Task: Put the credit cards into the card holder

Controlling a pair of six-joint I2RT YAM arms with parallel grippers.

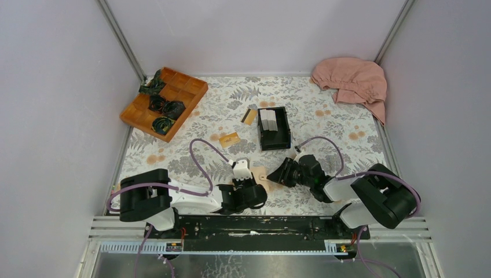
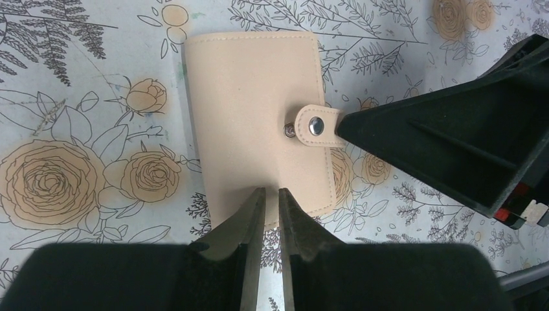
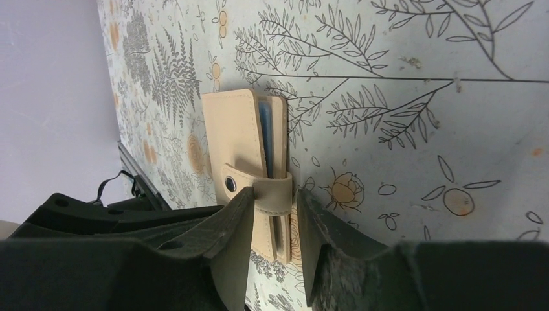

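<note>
A closed beige card holder lies flat on the patterned cloth, its snap strap sticking out at one side. In the right wrist view a blue edge shows between its covers. My left gripper is slightly open over the holder's near end; no card shows between its fingers. On the strap side, my right gripper is part open, its fingertips around the strap's fold, with one finger at the strap in the left wrist view. Two gold cards, one plain and one with a dark stripe, lie farther back.
A black box with white items stands at the back centre. An orange divided tray holding dark bundles is at the back left, a pink cloth at the back right. Cloth between tray and box is mostly clear.
</note>
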